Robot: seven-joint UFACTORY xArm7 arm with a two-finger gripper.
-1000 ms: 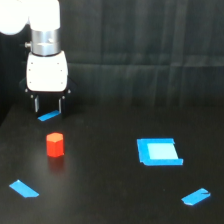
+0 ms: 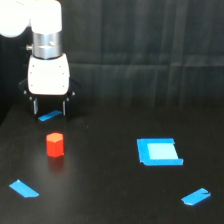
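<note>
My white gripper (image 2: 50,104) hangs at the back left, its two dark fingers spread apart with nothing visible between them. In front of it on the dark table stands a red block (image 2: 55,145), upright and apart from the fingers. On the right side of the table lies a pale square (image 2: 161,151) edged with blue tape (image 2: 144,154).
Strips of blue tape lie on the table: one below the gripper (image 2: 50,115), one at the front left (image 2: 24,188) and one at the front right (image 2: 196,197). A dark curtain (image 2: 145,60) closes off the back. Bare table separates the block from the taped square.
The gripper has shifted very slightly to the right and down. The red block and the tape have not moved.
</note>
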